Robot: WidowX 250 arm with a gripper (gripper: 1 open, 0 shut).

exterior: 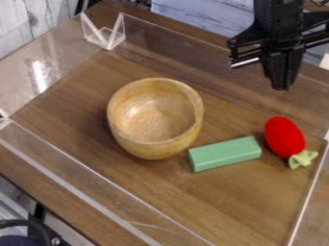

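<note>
My gripper [278,60] is raised at the top right, dark and partly cut off by the frame edge; whether it holds anything is hard to see. Below it a red object with a pale green end [284,135], like a toy strawberry or radish, lies on the wooden surface. A green block [224,154] lies to its left. A wooden bowl [154,117] stands left of the block.
A clear plastic piece [106,31] sits at the upper left. Transparent edges border the wooden surface [103,183]. The middle back and the front of the surface are clear.
</note>
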